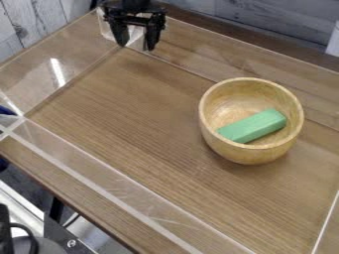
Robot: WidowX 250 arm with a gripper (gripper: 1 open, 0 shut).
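My black gripper (134, 24) is at the top of the view, over the back edge of the wooden surface, in front of a pale, whitish patch or object. Its fingers are small and dark here; whether they are open or shut is hard to make out. A round tan bowl (212, 111) sits on the right with a green block (255, 126) lying inside it.
The wooden surface (119, 129) is clear across the middle and front. Dark shapes sit at the lower left edge, and a pale wood-panel wall runs along the upper left.
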